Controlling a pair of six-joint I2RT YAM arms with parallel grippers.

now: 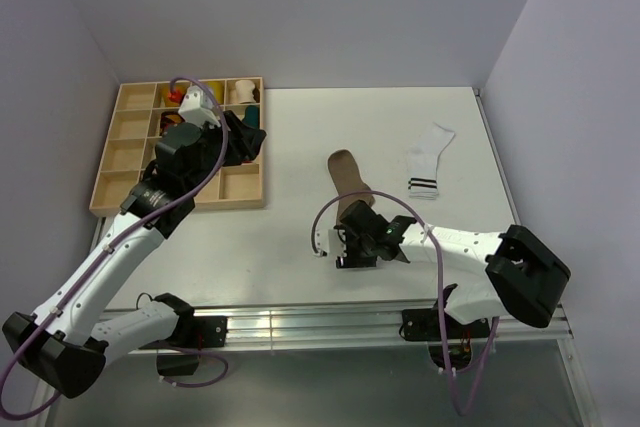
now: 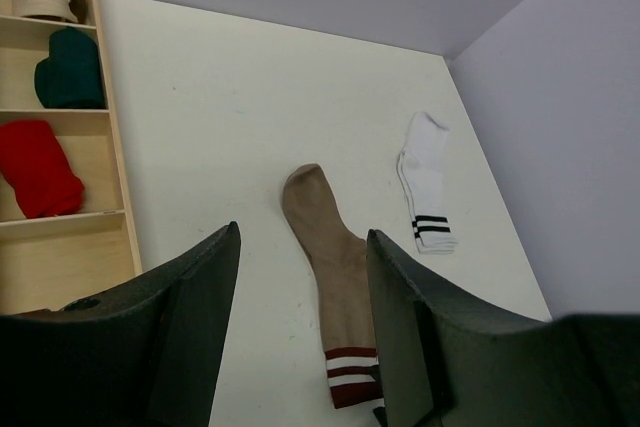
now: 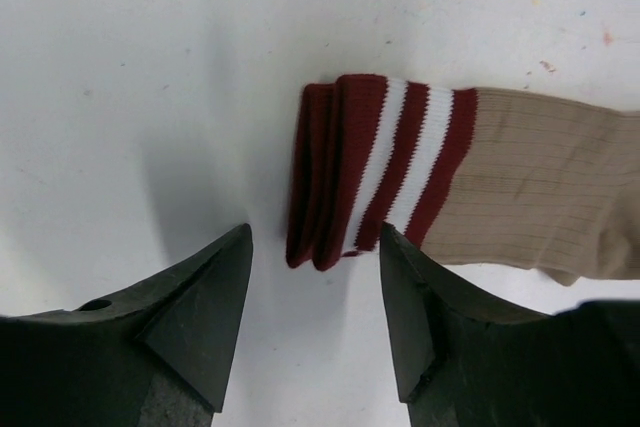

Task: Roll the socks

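Brown socks [image 2: 340,282] lie flat on the white table, toes toward the back, the foot bent a little to the left. Their maroon cuff [image 3: 365,167] with white stripes is nearest me in the right wrist view, layered edges showing. My right gripper hangs over that cuff end, its fingers apart and nothing held between them. In the top view the right arm hides most of the cuff. My left gripper is up near the box with its fingers apart, empty.
A wooden box [image 1: 240,187] with compartments stands at the back left, holding several rolled socks, among them green [image 2: 70,69] and red [image 2: 40,169] ones. White socks [image 1: 428,159] with black stripes lie flat at the right. The table's left middle is bare.
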